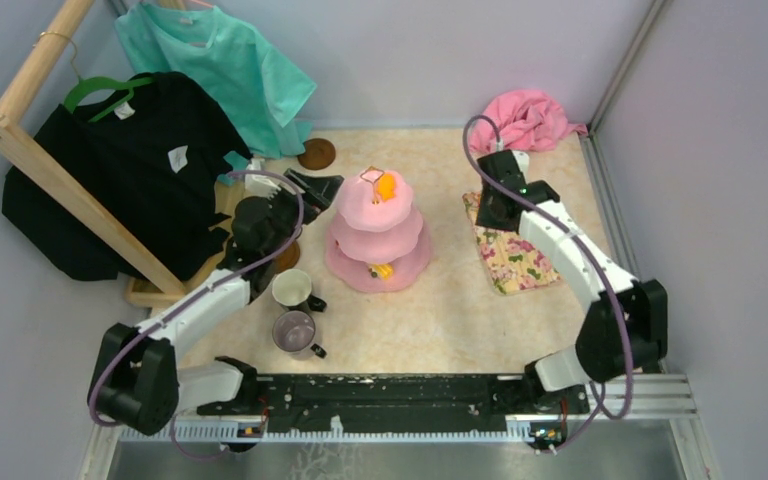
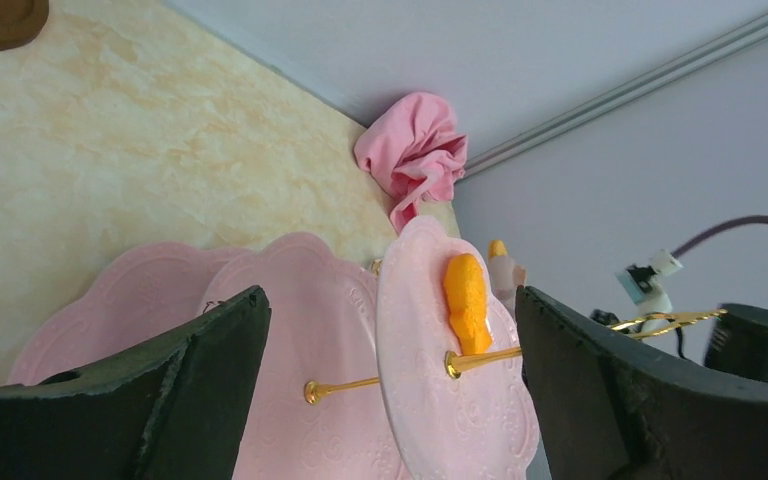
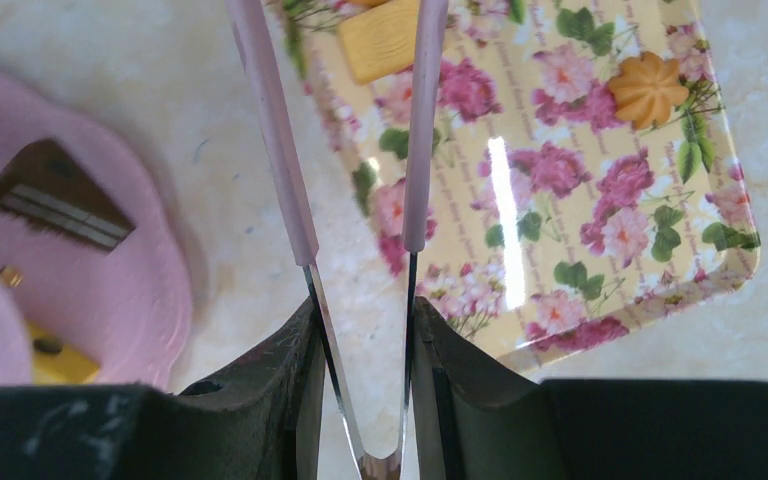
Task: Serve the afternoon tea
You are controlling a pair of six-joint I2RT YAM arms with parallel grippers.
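Note:
A pink three-tier stand [image 1: 380, 250] holds a yellow pastry [image 2: 465, 300] on its top tier, plus a brown wedge [image 3: 55, 195] and a yellow piece [image 3: 65, 360] lower down. My left gripper [image 1: 315, 190] is open, left of the top tier, nothing between its fingers. My right gripper [image 1: 490, 205] hangs over the floral tray [image 1: 515, 270]; the pink-tipped tongs it holds stand part open in the right wrist view, above a yellow block [image 3: 380, 45] and near a star-shaped pastry [image 3: 647, 90]. Whether anything sits at their tips is out of view.
Two mugs [image 1: 295, 333] stand front left, brown coasters [image 1: 316, 153] lie left, a pink cloth [image 1: 525, 120] lies back right. A wooden rack [image 1: 80, 195] with shirts fills the left. Front middle table is clear.

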